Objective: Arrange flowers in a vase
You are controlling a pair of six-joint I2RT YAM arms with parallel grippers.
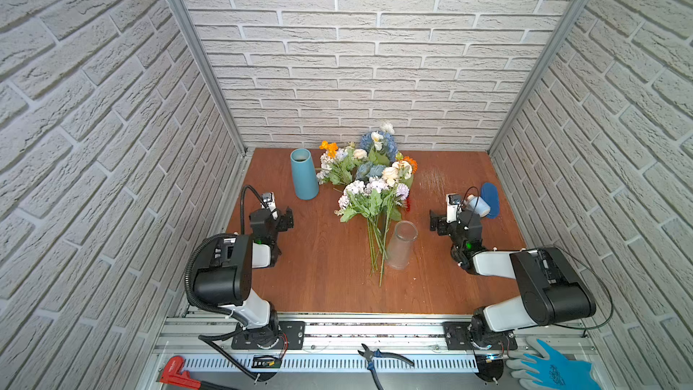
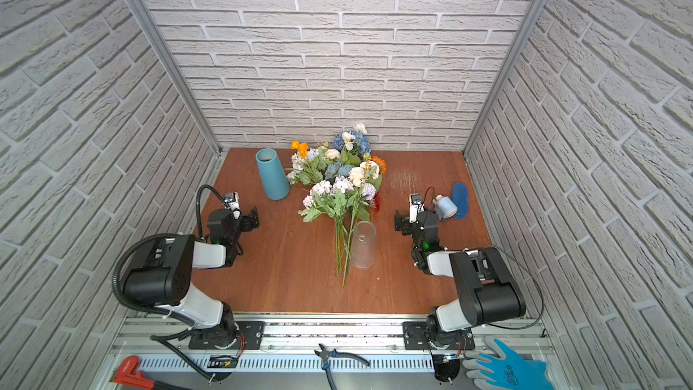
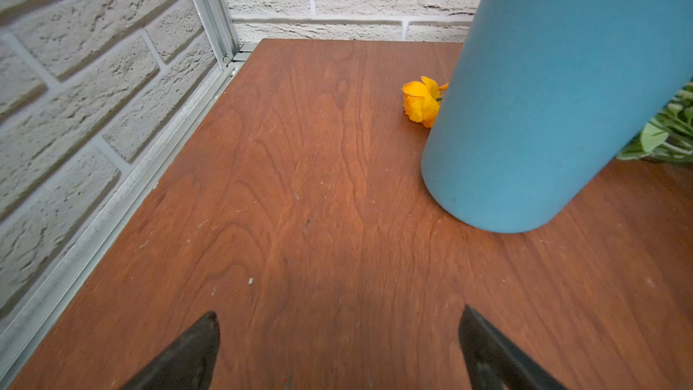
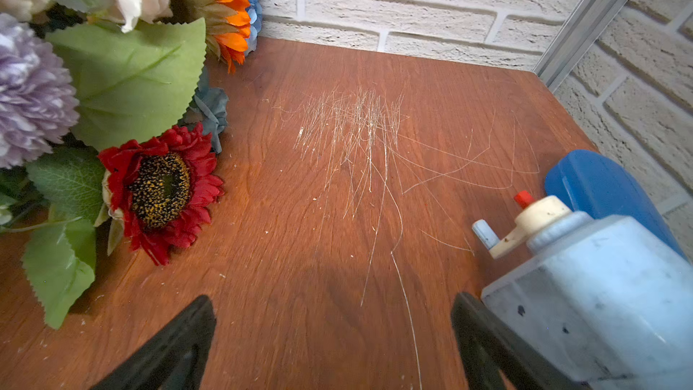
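A tall blue vase (image 1: 304,177) stands at the back left of the wooden table, ahead of my left gripper (image 1: 286,219). A pile of flowers (image 1: 379,195) fills the middle and back, with stems toward the front and a red flower (image 4: 162,191) at its right side. A clear cylindrical vase (image 1: 401,245) stands beside the stems. My left gripper is open and empty. My right gripper (image 1: 436,221) is open and empty, right of the flowers.
A white bottle (image 4: 584,296) lies at the right beside a blue oval object (image 1: 489,198). The left front of the table (image 1: 310,274) is clear. Brick-patterned walls enclose three sides.
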